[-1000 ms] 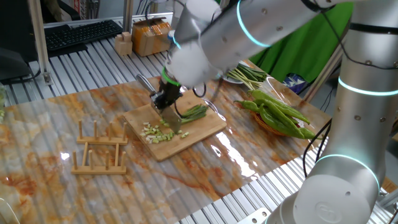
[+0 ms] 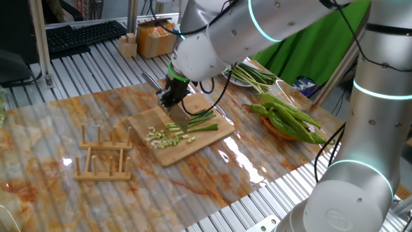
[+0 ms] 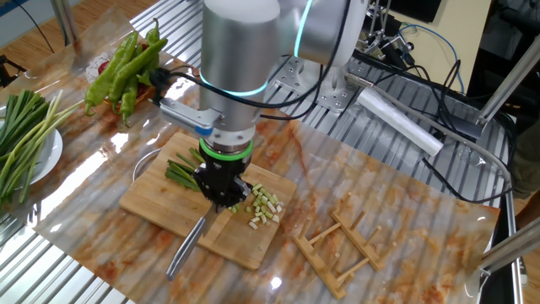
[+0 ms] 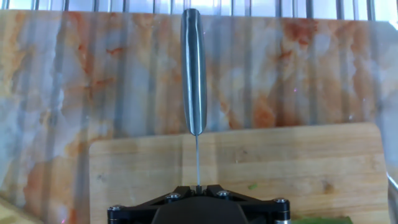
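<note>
A knife is held in my gripper, which is shut on the thin metal just below its handle (image 4: pixel 194 74). In exterior view 1 its broad blade (image 2: pixel 179 120) stands edge-down over the chopped scallion pieces (image 2: pixel 161 139). Whether the edge touches the board is hard to tell. Uncut scallion stalks (image 2: pixel 207 127) lie right of the blade on the wooden cutting board (image 2: pixel 183 153). From the other side, exterior view 2 shows the knife handle (image 3: pixel 186 248) sticking out past the board edge, with pale cut pieces (image 3: pixel 268 205) beside the gripper.
A wooden peg rack (image 2: pixel 103 175) stands left of the board. Green peppers (image 2: pixel 286 119) fill a basket on the right, and a plate of long scallions (image 3: pixel 29 139) sits farther back. A cardboard box (image 2: pixel 156 38) is behind. The marbled mat is clear at the front.
Over the last second the gripper and knife have risen slightly and the blade has shifted a little right. The uncut stalks now spread farther toward the front. Little differs from a second ago.
</note>
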